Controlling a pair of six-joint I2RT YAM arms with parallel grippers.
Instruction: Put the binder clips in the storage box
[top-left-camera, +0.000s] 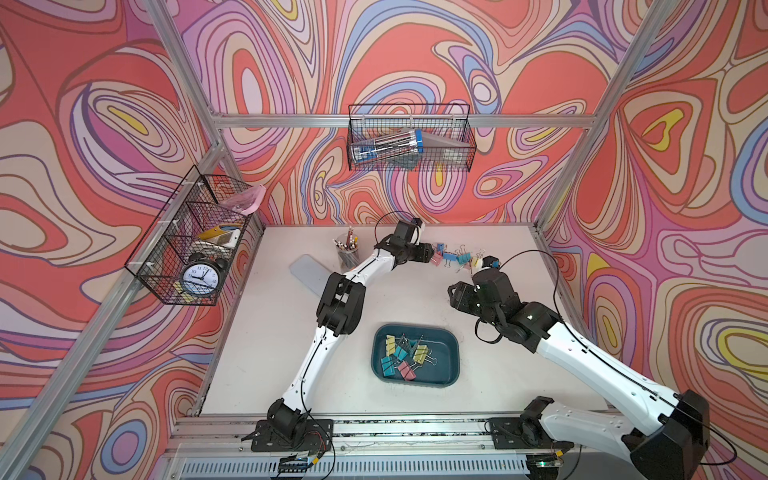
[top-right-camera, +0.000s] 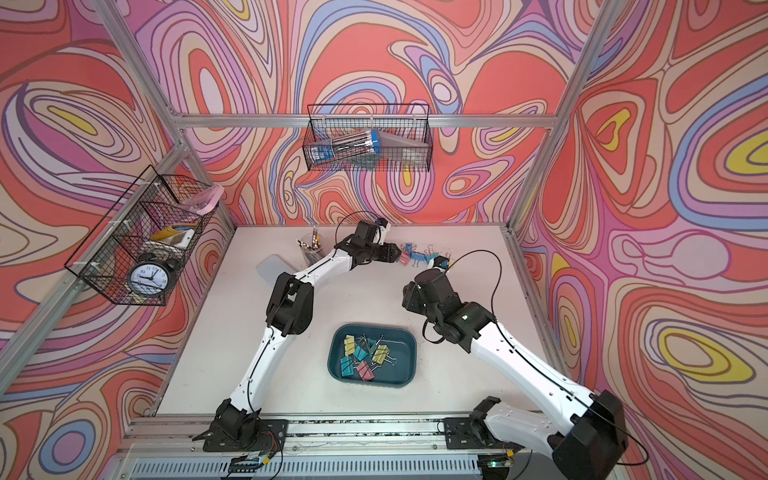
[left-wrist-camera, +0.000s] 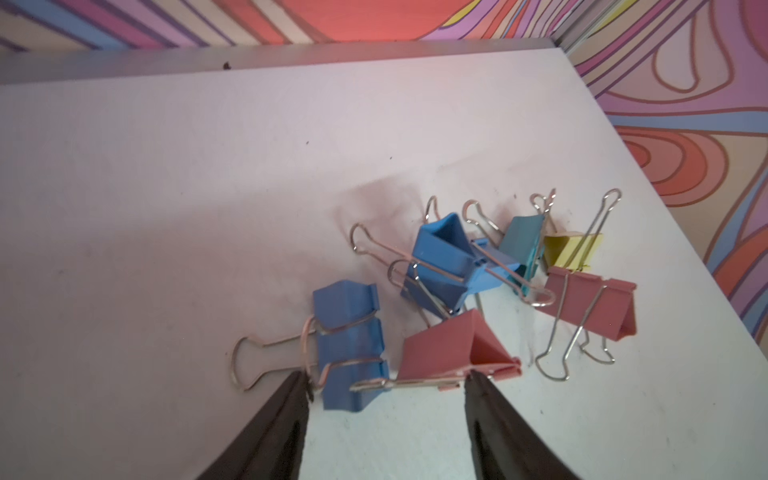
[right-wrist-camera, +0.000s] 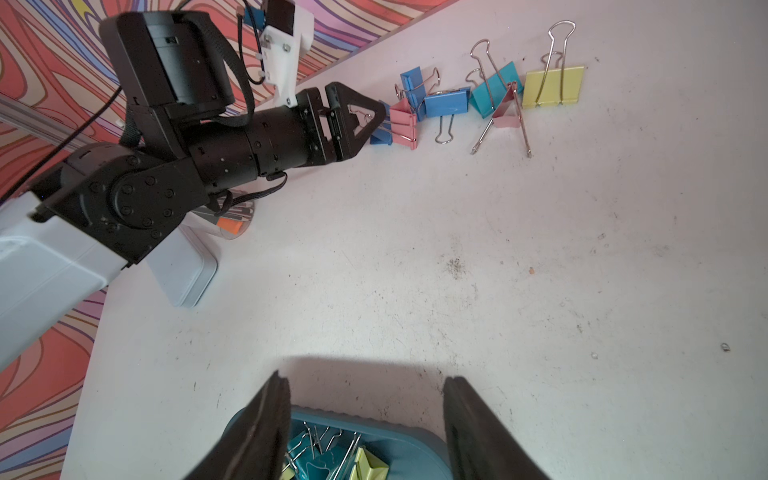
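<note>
Several loose binder clips lie in a cluster at the back of the table: three blue clips, two pink clips (left-wrist-camera: 592, 302), a teal clip (right-wrist-camera: 489, 92) and a yellow clip (right-wrist-camera: 553, 86). My left gripper is open at the cluster's left end, its fingers either side of the nearest blue and pink clips, holding nothing visible. My right gripper stands open and empty above the table, right of centre. The dark teal storage box (top-left-camera: 444, 330) at the front holds several yellow, teal and pink clips.
A pen cup (top-left-camera: 348, 256) and a pale flat case (top-left-camera: 310, 273) are at the back left, near my left arm. Wire baskets hang on the back and left walls. Bare table surrounds the box.
</note>
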